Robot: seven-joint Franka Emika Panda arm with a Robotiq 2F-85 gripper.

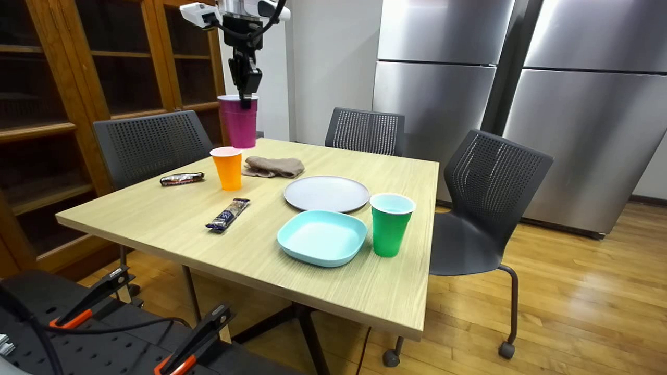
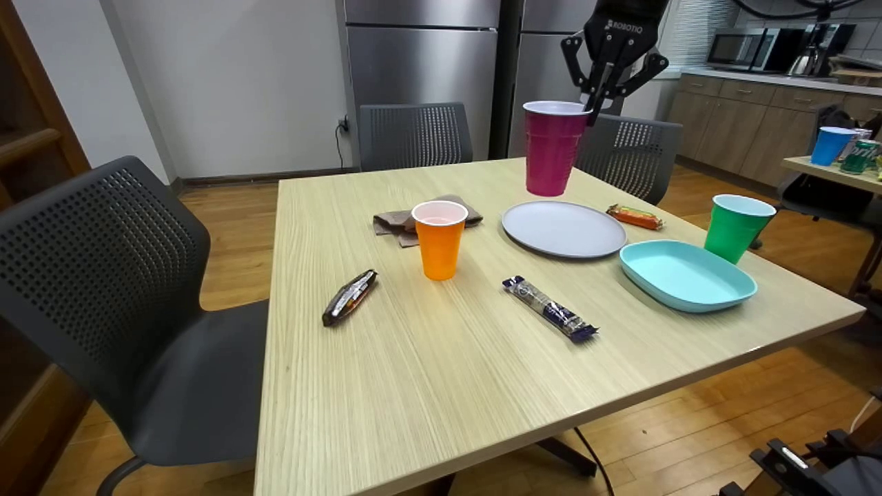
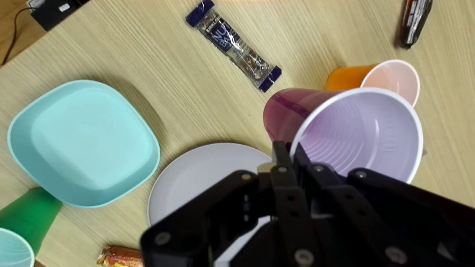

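A magenta cup (image 1: 240,125) with a white rim hangs in the air above the table, nearly upright. My gripper is shut on one side of its rim, with the wall pinched between the two fingers. In exterior view 2 the cup (image 2: 552,153) appears over the far part of the table, above and behind the grey plate (image 2: 563,229). An orange cup (image 2: 440,244) stands on the table; the wrist view shows it partly hidden behind the held cup. At the table's right side a green cup (image 1: 391,228) stands beside the turquoise dish (image 1: 322,240).
A brown cloth (image 1: 273,166) lies behind the orange cup. Wrapped bars rest on the table: a dark-blue one (image 3: 233,44), a brown one (image 2: 349,297) and an orange one (image 2: 634,216). Chairs surround the table. Its front left area is bare.
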